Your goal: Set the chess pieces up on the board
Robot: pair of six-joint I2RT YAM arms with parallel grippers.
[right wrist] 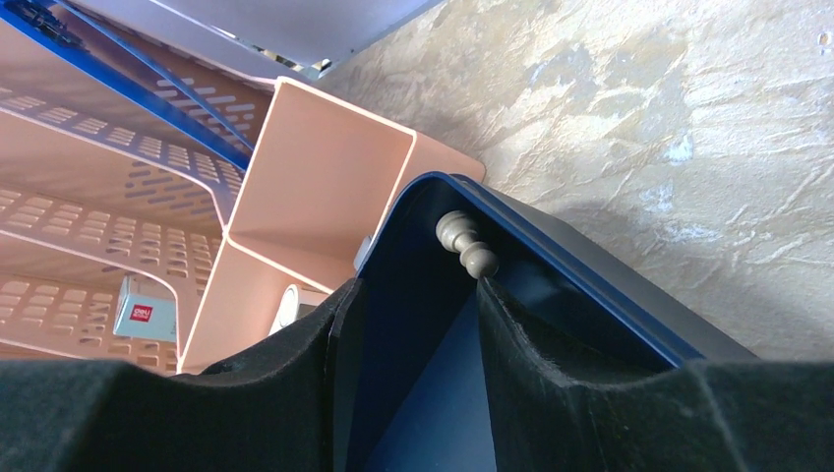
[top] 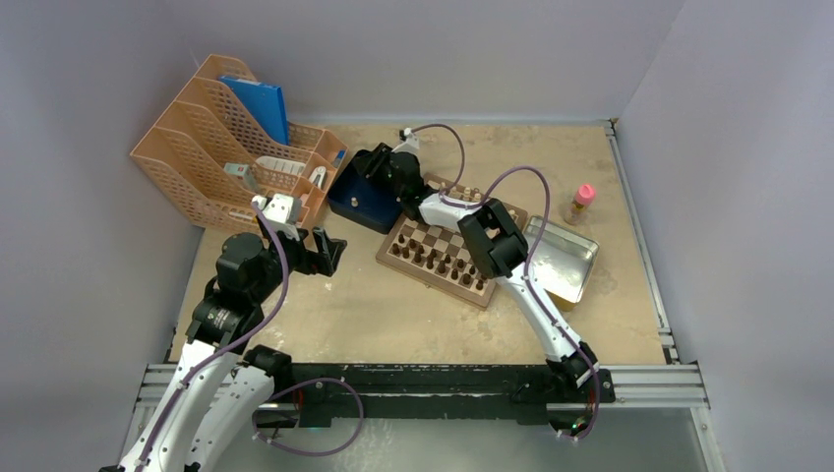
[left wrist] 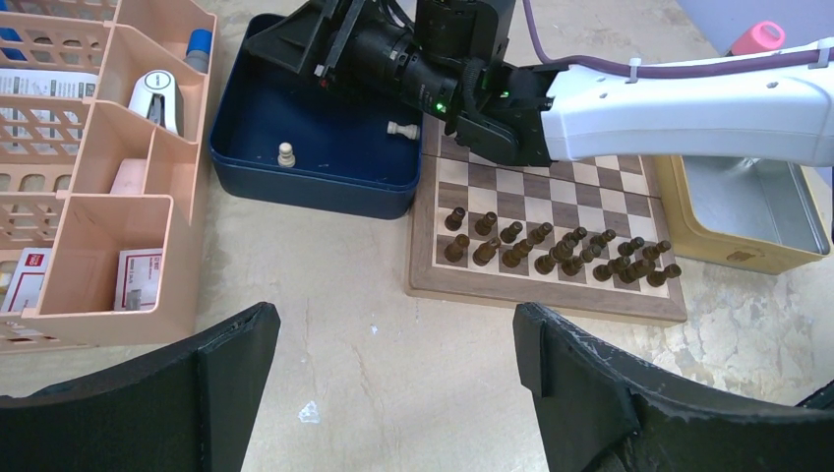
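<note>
The chessboard (top: pixel 423 258) carries dark pieces along its near side; white pieces at the far side are partly hidden by my right arm. My right gripper is open inside the dark blue bin (left wrist: pixel 295 182), at its far end, with a white piece (right wrist: pixel 470 246) lying just beyond its fingertips against the wall. Two other white pieces show in the bin in the left wrist view: one upright (left wrist: pixel 286 155), one lying (left wrist: pixel 403 131). My left gripper hangs open over bare table, left of the board, empty.
A peach organizer (top: pixel 177 147) borders the bin on the left. A metal tin (top: pixel 563 254) sits right of the board, with a pink-capped bottle (top: pixel 582 197) beyond it. The table's front left is clear.
</note>
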